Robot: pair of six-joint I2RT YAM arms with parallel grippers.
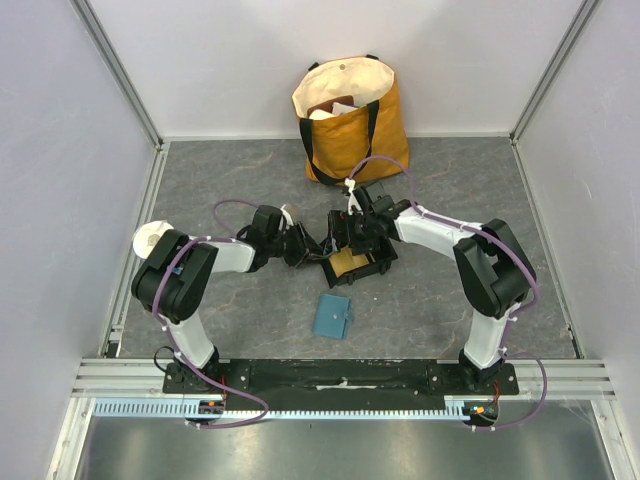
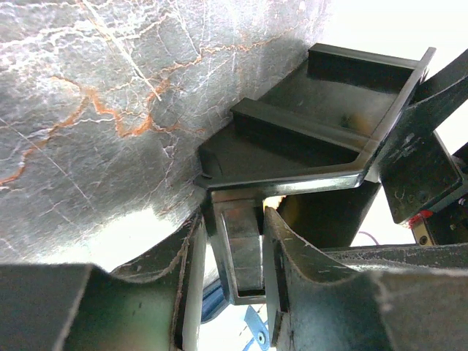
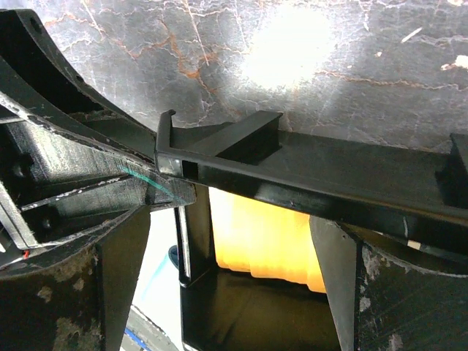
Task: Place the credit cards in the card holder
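A black box point(image 1: 375, 267) with an orange-yellow thing point(image 3: 267, 238) inside stands between my two arms. The blue card holder point(image 1: 332, 315) lies flat on the table in front of it. At the box's left end is my left gripper; its fingers stand close on both sides of a narrow end wall, and whether they grip it is unclear. My right gripper is over the box, open, its fingers wide apart with the orange-yellow thing visible between them. I cannot make out single cards in the box.
A mustard bag point(image 1: 352, 120) stands at the back against the wall, with things inside. A round white object point(image 1: 150, 237) is at the left edge, behind the left arm. The table in front of the box is clear around the card holder.
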